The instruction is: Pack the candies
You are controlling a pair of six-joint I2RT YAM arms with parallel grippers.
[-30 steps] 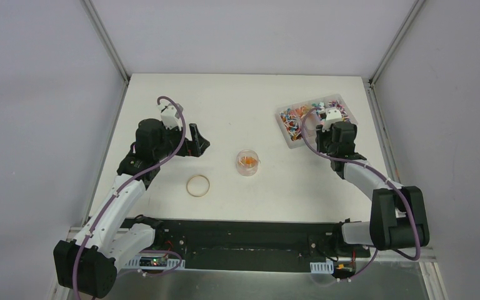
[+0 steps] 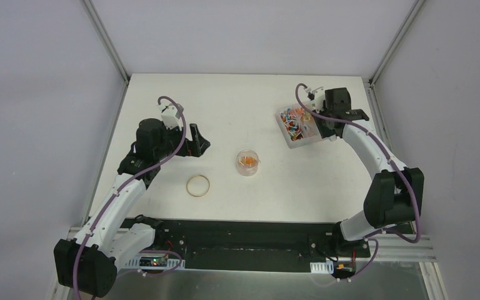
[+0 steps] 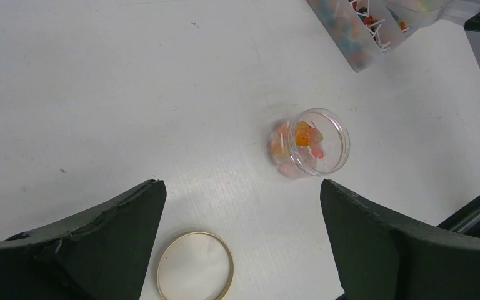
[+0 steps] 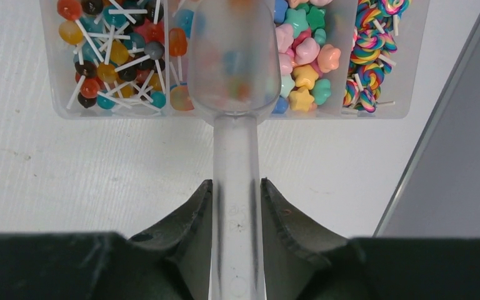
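Note:
My right gripper is shut on the handle of a clear scoop (image 4: 236,156). The scoop's bowl hangs over the divided candy box (image 4: 69,112), covering much of its second compartment. Blurred colours show through the bowl; I cannot tell whether candies lie in it. Round lollipops (image 4: 119,56), star candies (image 4: 303,75) and swirl lollipops (image 4: 372,62) fill other compartments. A clear open jar (image 2: 247,162) with orange and pink candies (image 3: 303,134) inside stands mid-table. My left gripper is open and empty, left of the jar in the top view (image 2: 201,142).
A thin tan ring (image 2: 198,185) lies flat on the table, to the front left of the jar. Bare white table (image 2: 225,100) stretches between the left arm and the box. A wall (image 4: 462,156) rises beyond the table's right side.
My right arm has moved away from the table's front edge, further over the candy box, hiding more of its right side. The left arm, jar and ring stay where they were.

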